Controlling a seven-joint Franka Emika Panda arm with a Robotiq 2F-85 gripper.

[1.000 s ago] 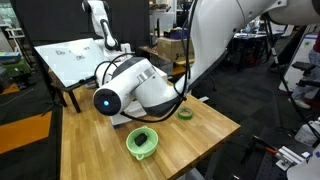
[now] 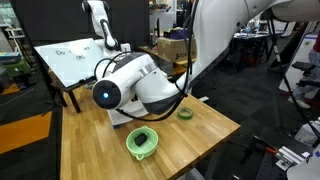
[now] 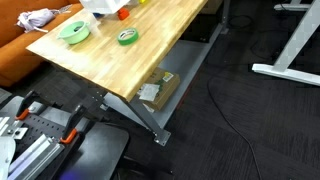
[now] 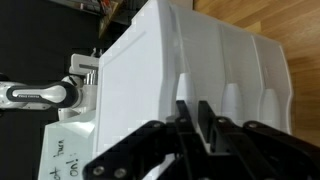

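Note:
A white drawer unit (image 4: 135,85) fills much of the wrist view, with several pale handles along its front. My gripper is up against that front at the handle nearest the unit's top, its fingers close together and shut on what appears to be this drawer handle. The fingertips partly hide the grip. In exterior view 1 the arm covers most of the unit, and the gripper itself cannot be made out. Only the unit's lower part (image 3: 105,6) shows at the top of exterior view 2.
A green bowl (image 2: 142,143) with a dark item inside stands on the wooden table (image 2: 90,150) in front of the unit. A roll of green tape (image 3: 128,36) lies near the table edge. The table's left side is clear.

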